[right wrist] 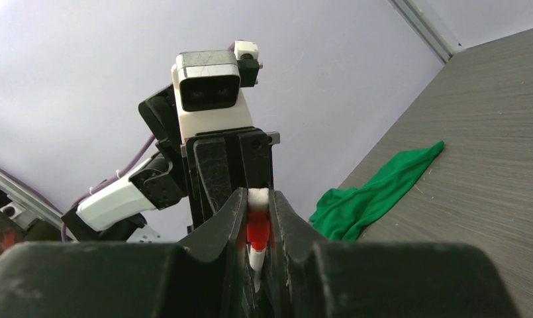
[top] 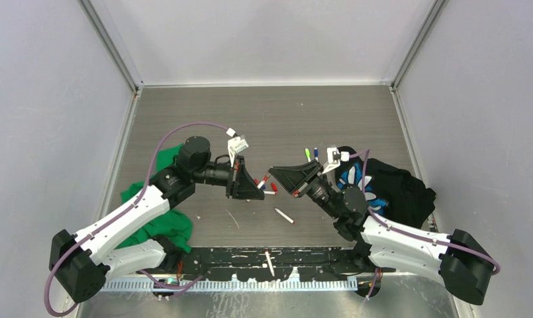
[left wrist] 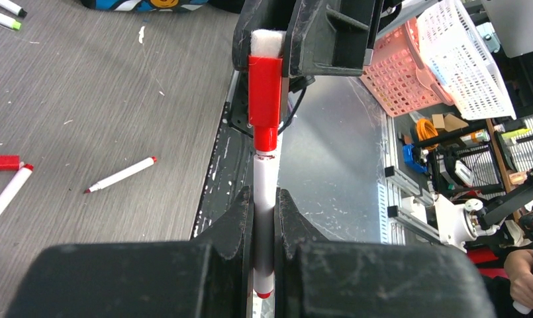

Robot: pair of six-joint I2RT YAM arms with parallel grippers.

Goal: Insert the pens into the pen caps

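Note:
Both grippers meet above the middle of the floor. My left gripper is shut on a white pen [left wrist: 265,179] with a red end. Its upper end is in a red cap [left wrist: 265,93], which my right gripper holds at its white tip; how deep the pen sits cannot be told. Loose on the floor lie a red-tipped white pen [left wrist: 121,176], another white pen [left wrist: 5,199] and a red cap [left wrist: 0,162]. A further pen [top: 269,264] lies on the dark front strip.
A green cloth [top: 147,225] lies at left under the left arm, a black cloth [top: 409,192] with blue print at right. Green and blue pens [top: 308,154] lie at the back right. The rear floor is otherwise clear.

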